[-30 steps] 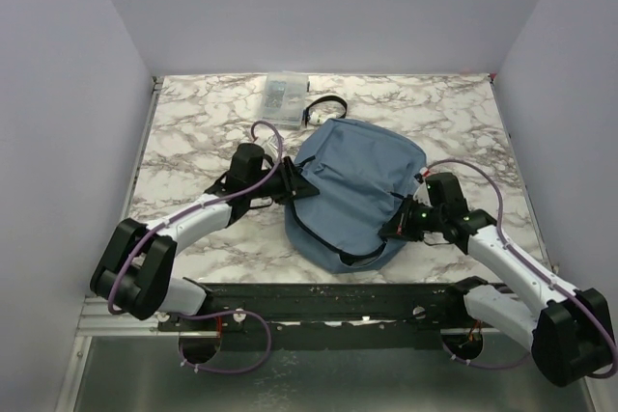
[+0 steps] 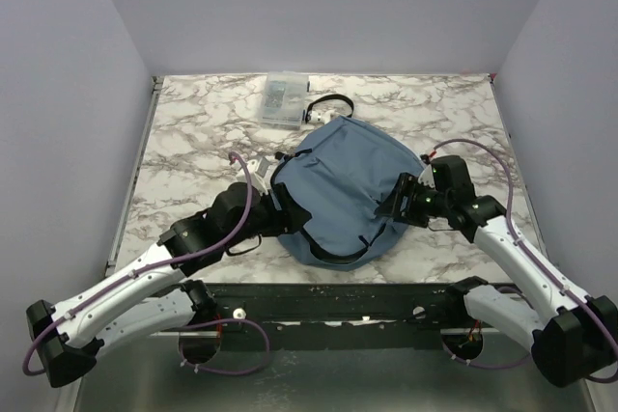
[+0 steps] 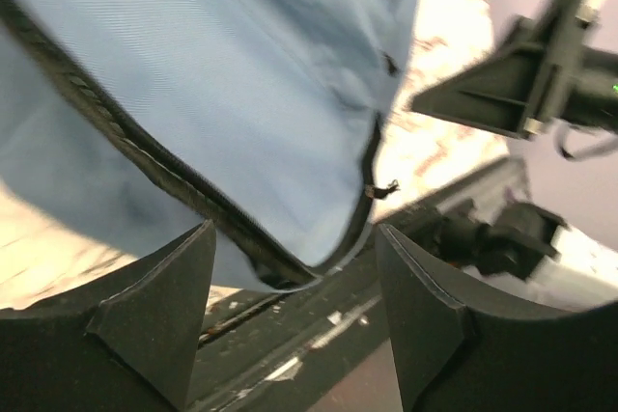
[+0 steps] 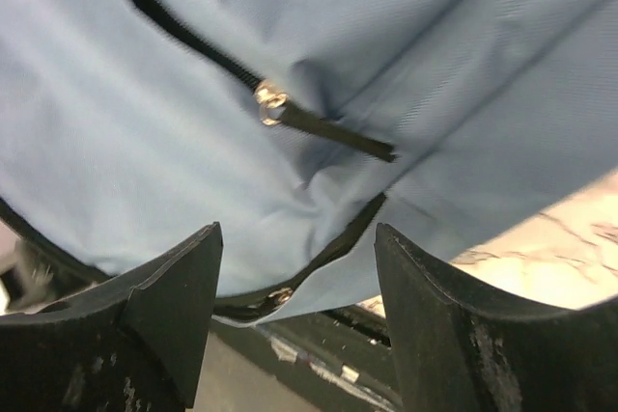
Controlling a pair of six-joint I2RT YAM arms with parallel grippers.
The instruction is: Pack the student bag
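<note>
The blue-grey student bag [image 2: 338,171] lies on its side on the marble table, black zipper edging along it. My left gripper [image 2: 294,209] is over its lower left, open, fingers apart above the black zipper strip [image 3: 193,180] with nothing between them. My right gripper [image 2: 391,202] is over the bag's right side, fingers apart with nothing between them; in the right wrist view a zipper pull [image 4: 328,132] and fabric folds lie below and ahead of it.
A clear plastic case [image 2: 283,98] lies at the back, beside a small white object [image 2: 319,117] with a black strap [image 2: 338,98]. The table is clear at left and back right. Its front edge is close below the bag.
My left arm has moved toward the front. My right gripper has risen away from the bag's lower right corner toward the back. The bag has shifted slightly.
</note>
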